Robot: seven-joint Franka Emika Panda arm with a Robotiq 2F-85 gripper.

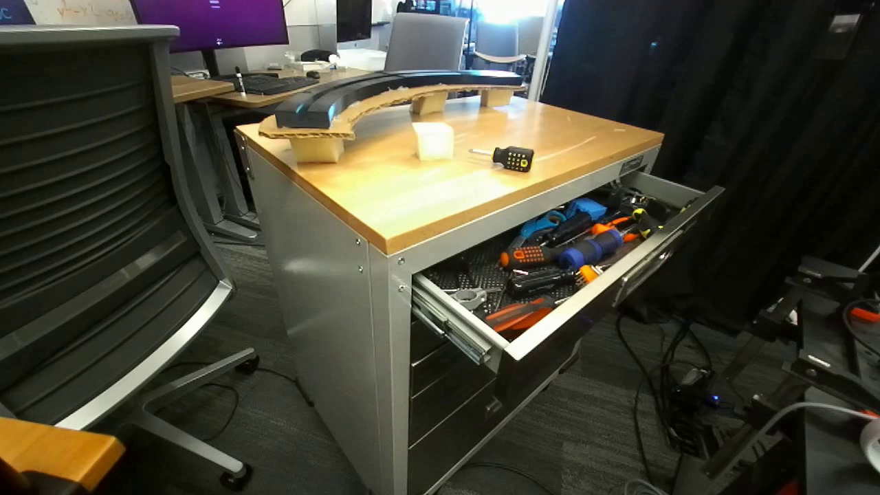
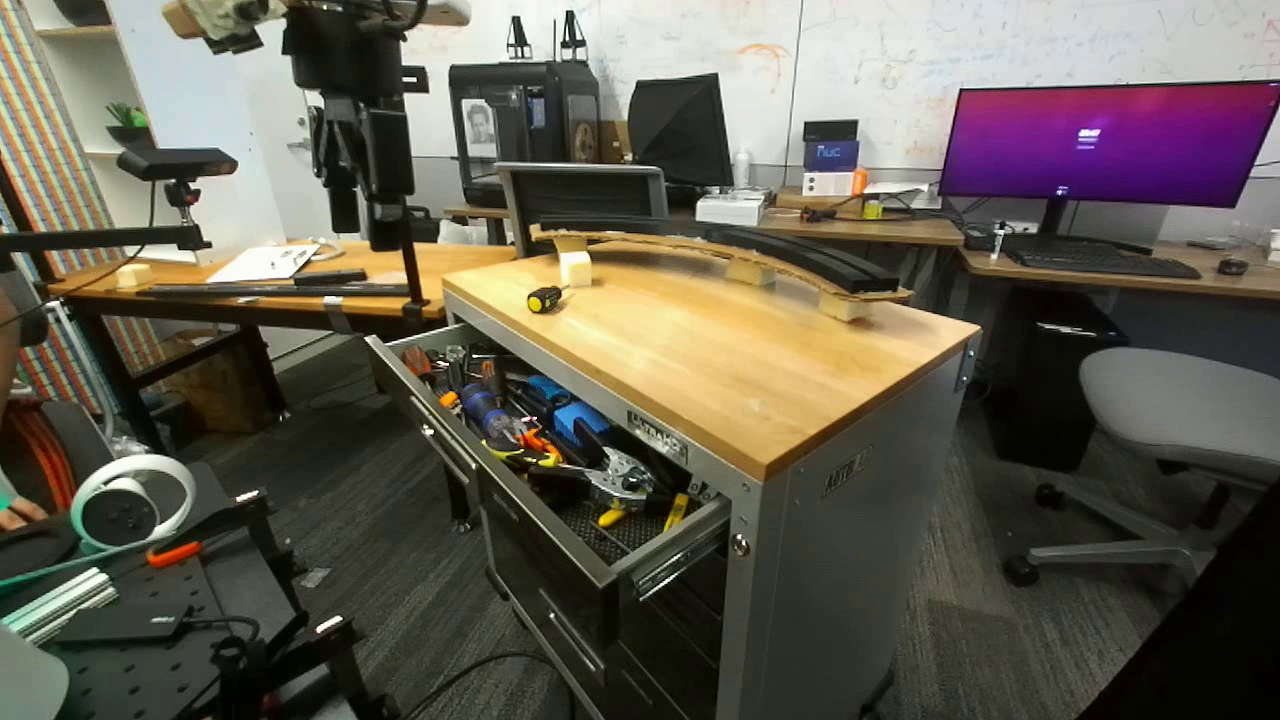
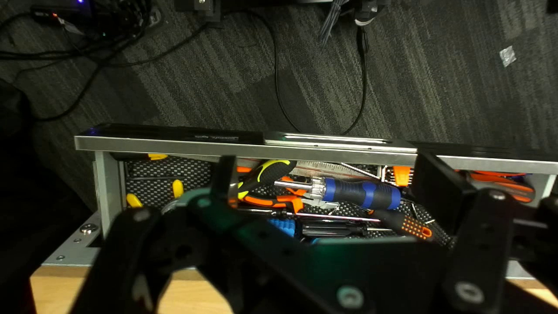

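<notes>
Pulled out from the grey cabinet is a drawer (image 1: 606, 284) full of hand tools. Among them lie a blue-and-black ratchet screwdriver (image 3: 361, 193), an orange-and-black screwdriver (image 3: 405, 224) and orange-handled pliers (image 3: 269, 201). On the wooden top (image 2: 684, 348) rests a short black-and-yellow screwdriver (image 1: 513, 158). My gripper is open, its fingers well apart with nothing held between them; in the wrist view the drawer's tools show below the gap. In the second exterior view the gripper (image 2: 365, 240) hangs pointing down, higher than the cabinet top. The first exterior view does not show it.
A curved black piece on cardboard (image 1: 396, 91) stands on foam blocks along the back of the top. Near it is a loose pale foam block (image 1: 434, 141). An office chair (image 1: 99, 223) stands beside the cabinet. The front half of the top is mostly bare.
</notes>
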